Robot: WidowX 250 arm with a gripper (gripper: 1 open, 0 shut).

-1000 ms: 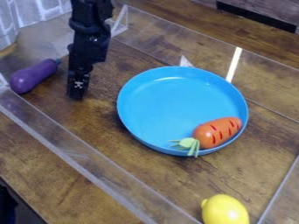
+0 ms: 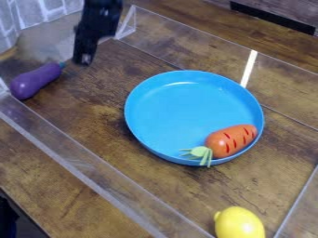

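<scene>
My gripper (image 2: pixel 85 48) hangs at the top left, dark and blurred, raised a little above the board; whether it is open or shut is hard to make out. A purple toy eggplant (image 2: pixel 35 82) lies on the wood at the left, just below and left of the gripper. A blue plate (image 2: pixel 174 107) sits right of centre, with an orange toy carrot (image 2: pixel 231 140) with green leaves on its lower right part.
A yellow lemon (image 2: pixel 239 223) lies at the bottom right. Clear panels edge the wooden surface (image 2: pixel 87 139), whose middle between eggplant and plate is bare.
My gripper has moved upward, away from the board, and is now blurred. The eggplant, plate and carrot look unmoved.
</scene>
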